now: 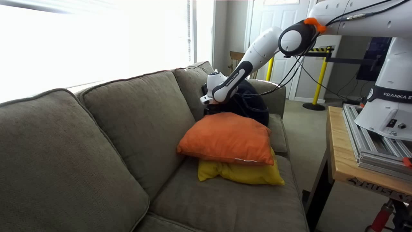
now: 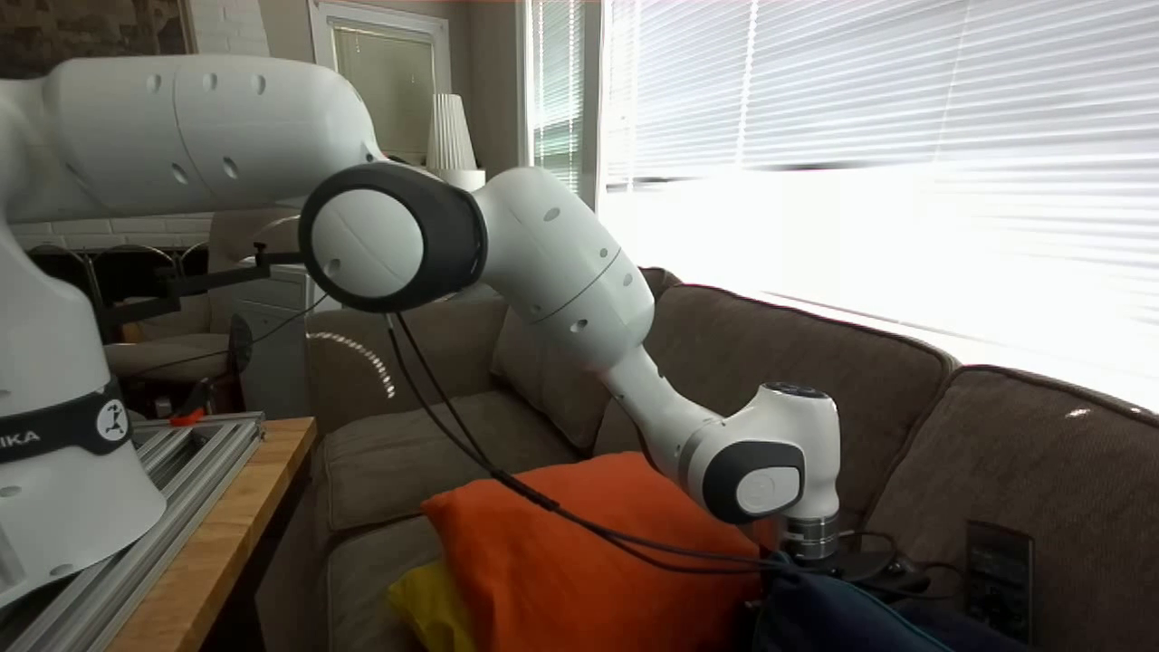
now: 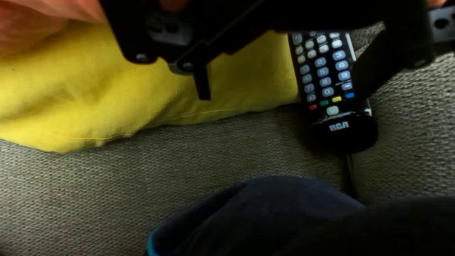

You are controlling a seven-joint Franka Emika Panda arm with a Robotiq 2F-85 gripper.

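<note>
A black RCA remote control (image 3: 337, 115) lies on the grey-brown sofa seat in the wrist view, its upper end hidden behind my gripper's body. My gripper is open above it. One finger (image 3: 203, 83) stands over the yellow pillow, well left of the remote; the other finger (image 3: 375, 64) overlaps the remote's right edge in this view. Whether it touches cannot be told. Nothing is held between the fingers. The yellow pillow (image 3: 128, 85) borders the remote's left side. In both exterior views the fingertips are hidden behind pillows and a dark bag.
An orange pillow (image 1: 228, 137) rests on the yellow one, close to the wrist. The dark blue bag (image 3: 256, 213) crowds the other side. Sofa backrests (image 1: 135, 116) rise along the window. Nearer exterior camera 1, the seat (image 1: 216, 205) is bare.
</note>
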